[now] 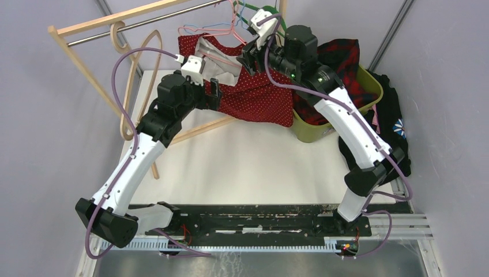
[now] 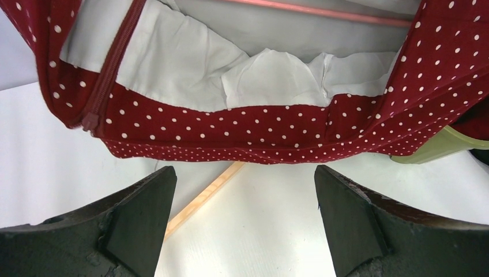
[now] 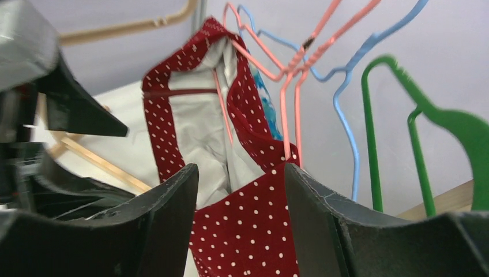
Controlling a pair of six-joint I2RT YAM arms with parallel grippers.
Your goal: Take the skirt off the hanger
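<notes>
The dark red skirt [image 1: 254, 101] with white dots hangs from the pink hanger [image 1: 230, 30]. Its pale lining [image 2: 277, 78] and the zip edge face my left wrist camera, and the hanger's pink bar [image 2: 323, 14] runs inside the waist. My left gripper is open just in front of the skirt's left side, nothing between its fingers. On the skirt's right side my right gripper stands open. In the right wrist view, skirt cloth [image 3: 248, 225] and the hanger's lower right end show beyond the gap between its fingers; contact cannot be told.
Blue [image 3: 346, 86] and green [image 3: 427, 109] hangers hang close to the right gripper. A wooden hanger [image 1: 130, 86] hangs at the left of the rail [image 1: 155, 22]. A green basket [image 1: 308, 133] with checked cloth stands at the right. The front of the white table is clear.
</notes>
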